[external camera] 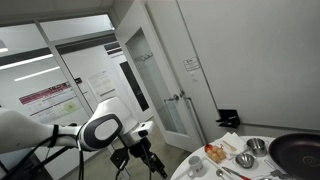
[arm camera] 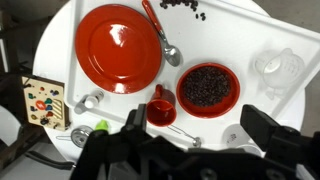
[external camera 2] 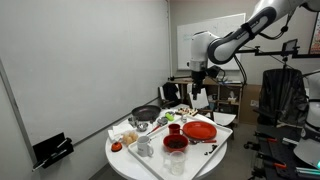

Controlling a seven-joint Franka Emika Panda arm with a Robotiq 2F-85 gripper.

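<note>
My gripper is open above the table, with nothing between its fingers. In the wrist view, a red bowl [arm camera: 208,90] of dark beans and a red mug [arm camera: 161,107] lie below and ahead of the fingers. A red plate [arm camera: 118,48] is at upper left, beside a spoon [arm camera: 172,54] with a red handle. A clear glass jug stands to the right. From exterior view 1 the gripper [external camera: 138,162] appears at the lower left, clear of the table.
These dishes sit on a white tray [arm camera: 262,35]. A few loose beans [arm camera: 185,4] lie at its top edge. Off the tray at left is a board with coloured pieces [arm camera: 42,101]. A dark pan [external camera: 298,154] and metal bowls [external camera: 256,147] occupy another part of the table.
</note>
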